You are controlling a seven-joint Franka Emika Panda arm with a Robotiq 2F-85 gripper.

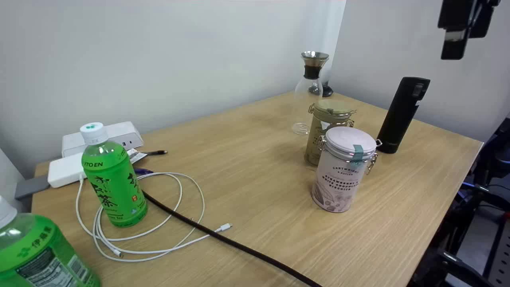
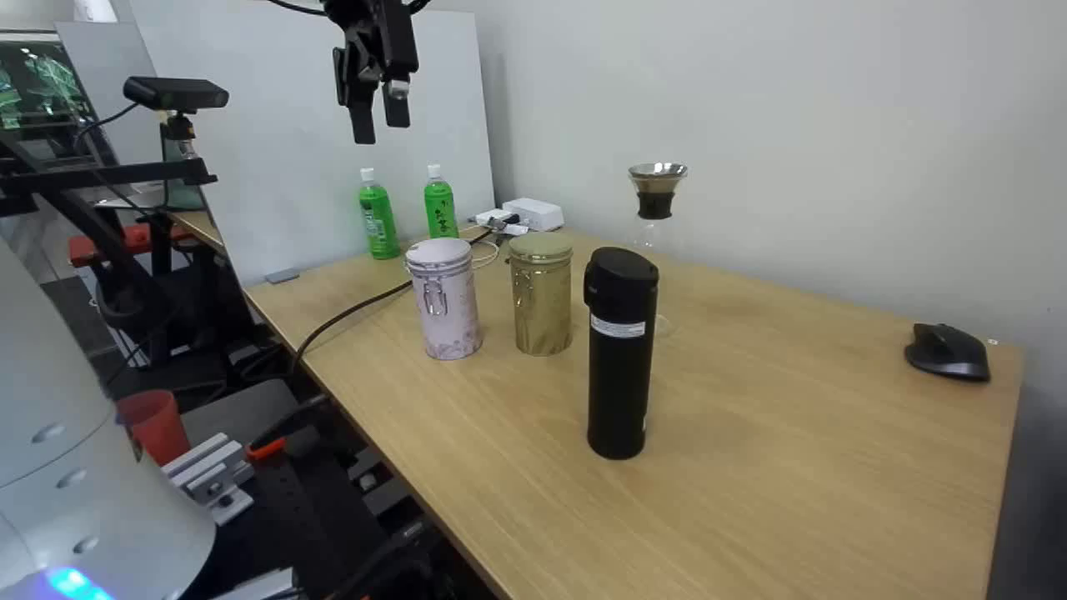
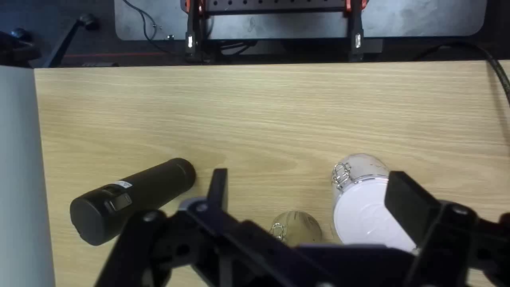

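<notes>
High above the table, my gripper stands open with nothing between its fingers. In the wrist view its two fingers are spread wide, with the gold canister and the white-lidded pink canister lying below, partly hidden by the gripper. On the table the pink canister stands upright in front of the gold canister. A black flask is upright too, apart from both canisters. Behind them is a glass carafe with a metal cone on top.
Two green tea bottles stand at the far end, near a white power box and looped white cables. A black cable crosses the table. At the back lies a black mouse. The table around the flask is mostly clear.
</notes>
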